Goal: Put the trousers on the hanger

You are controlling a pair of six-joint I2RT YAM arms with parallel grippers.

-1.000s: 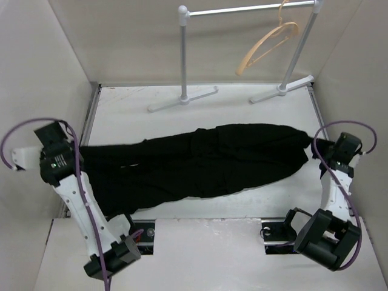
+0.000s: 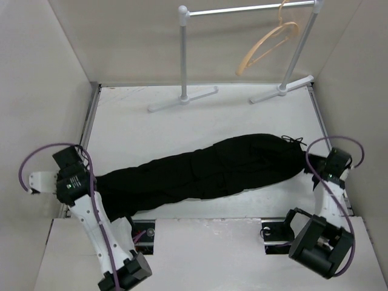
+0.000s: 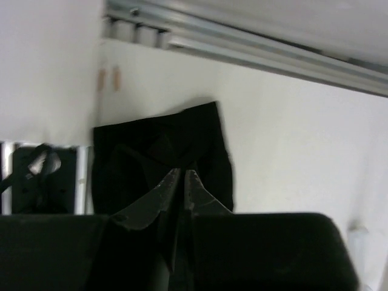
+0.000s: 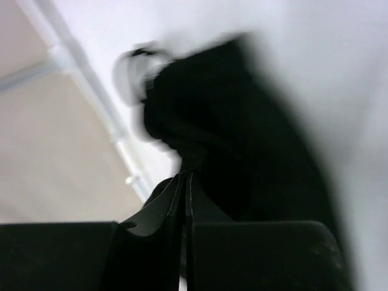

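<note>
Black trousers (image 2: 206,170) lie stretched across the white floor, folded into a long band with a drawstring at the right end. My left gripper is shut on their left end; black cloth shows between its fingertips. My right gripper is shut on the dark cloth at the drawstring end, which is blurred in the right wrist view. A wooden hanger (image 2: 270,42) hangs from the white rack's bar (image 2: 242,10) at the back.
The rack's feet (image 2: 182,100) stand on the floor behind the trousers, with clear floor between. Walls (image 2: 42,73) border both sides, and both arms are near them.
Since a second ago the trousers' upper edge has come toward the front, narrowing the band. Both grippers moved forward in that span; the left has since shifted slightly back up, the right slightly rightward.
</note>
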